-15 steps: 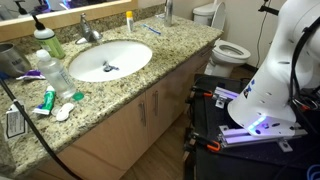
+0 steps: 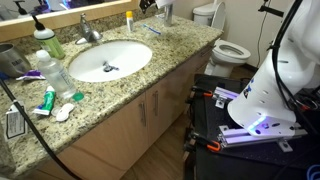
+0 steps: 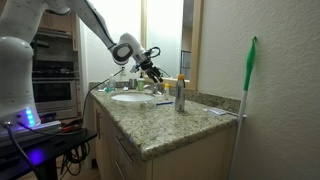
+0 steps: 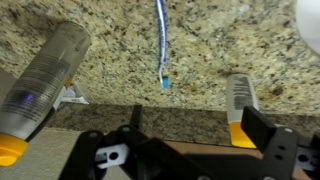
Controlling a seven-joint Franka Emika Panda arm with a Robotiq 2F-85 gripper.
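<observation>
My gripper is open over the granite counter, with nothing between its fingers. A slim blue stick-like item (image 4: pixel 162 40), perhaps a toothbrush or pen, lies on the counter beyond the fingers in the wrist view. To its left is a silver bottle with an orange cap (image 4: pixel 42 80). A small white bottle with a yellow cap (image 4: pixel 240 105) sits near the right finger. In the second exterior view the gripper (image 3: pixel 152 72) hangs above the counter, left of the silver bottle (image 3: pixel 180 96).
The white sink basin (image 2: pixel 110 60) and its faucet (image 2: pixel 88 32) occupy the middle of the counter. A clear bottle (image 2: pixel 57 76), a green soap bottle (image 2: pixel 47 40) and a green-and-white tube (image 2: pixel 46 102) stand or lie at the left. A mirror backs the counter.
The arm and gripper have come into view at the top middle of exterior view 1, above the counter's far end. Objects on the counter look unmoved.
</observation>
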